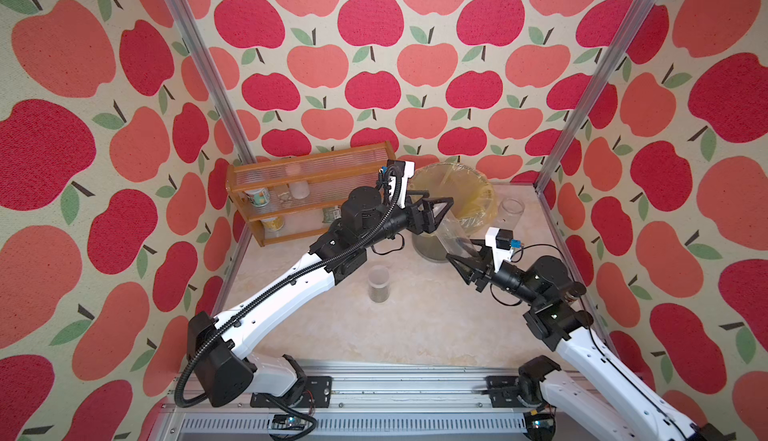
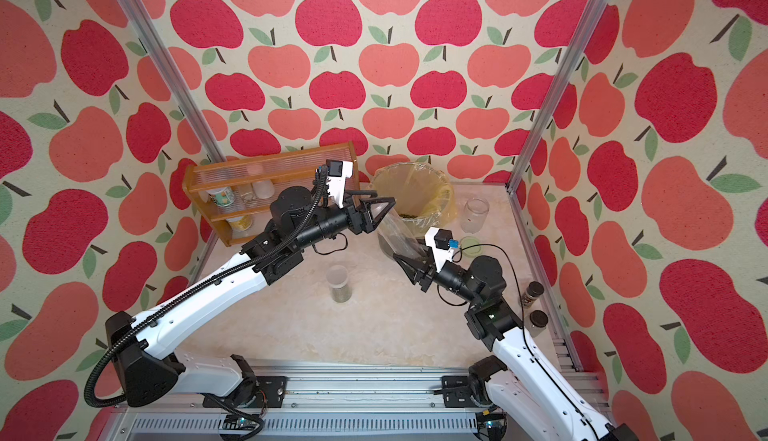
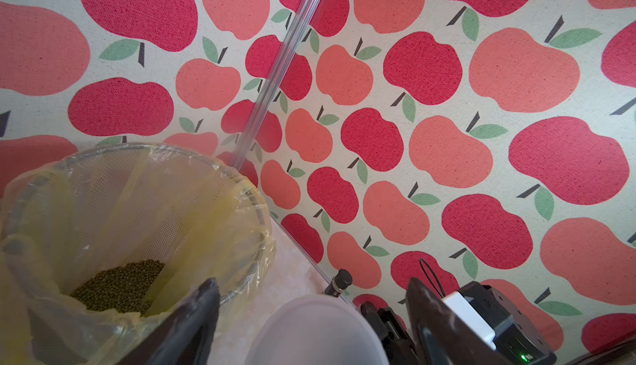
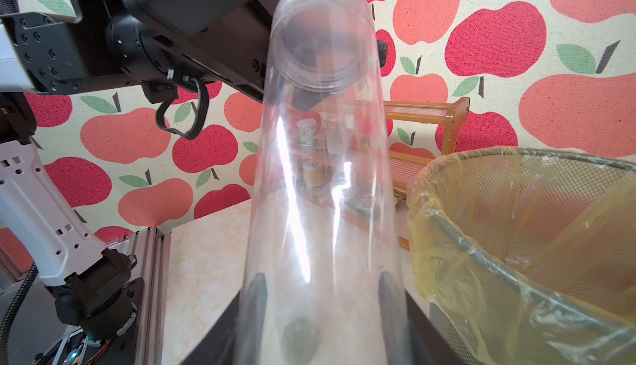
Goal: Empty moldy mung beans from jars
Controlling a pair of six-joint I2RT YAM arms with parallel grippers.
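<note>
A tall clear jar (image 4: 318, 232) is gripped near its lower end by my right gripper, which is shut on it. No beans show inside; it leans toward the bin in the top views. Its other end carries a frosted lid (image 3: 318, 332), seen in the left wrist view between the spread fingers of my left gripper. That gripper is open, with gaps on both sides of the lid. Mung beans (image 3: 122, 288) lie inside the yellow-lined bin (image 3: 261, 232). Another lidded jar with beans (image 1: 378, 287) stands on the table.
A wooden shelf (image 1: 312, 153) with small jars stands at the back left. An empty clear jar (image 2: 474, 215) is right of the bin. Dark-capped jars (image 2: 533, 292) line the right edge. The front table area is clear.
</note>
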